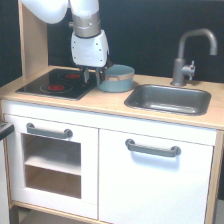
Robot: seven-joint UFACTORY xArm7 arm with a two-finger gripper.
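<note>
In the camera view, the white robot arm reaches down from the top left, its gripper (94,75) over the right part of the black stove top (62,88), just left of a blue-grey pot (117,82) on the wooden counter. The gripper's fingers are small and dark, and I cannot tell whether they are open or shut, or whether they touch the pot.
A steel sink (168,98) with a grey faucet (183,62) is on the right. Below are a microwave-like open cabinet (52,155) and a white door (154,180). Some bare counter (120,106) lies in front of the pot.
</note>
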